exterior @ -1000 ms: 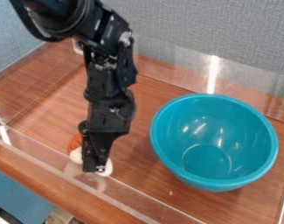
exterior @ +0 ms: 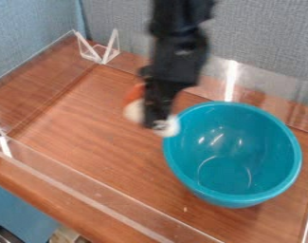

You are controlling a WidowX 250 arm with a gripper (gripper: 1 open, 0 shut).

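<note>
My gripper [exterior: 157, 112], dark and blurred by motion, is raised at the centre, shut on a blurred white-and-orange object [exterior: 138, 110]. That object hangs just left of a large teal bowl [exterior: 229, 180], near its upper left rim. Its exact shape is too blurred to tell.
The wooden table [exterior: 93, 161] is clear on the left and in front. A white wire item [exterior: 98, 52] stands at the back left. A grey padded wall is behind, and the table's front edge runs along the lower left.
My gripper has lifted the white-and-orange object from the front of the table and moved it up and to the right, toward the bowl.
</note>
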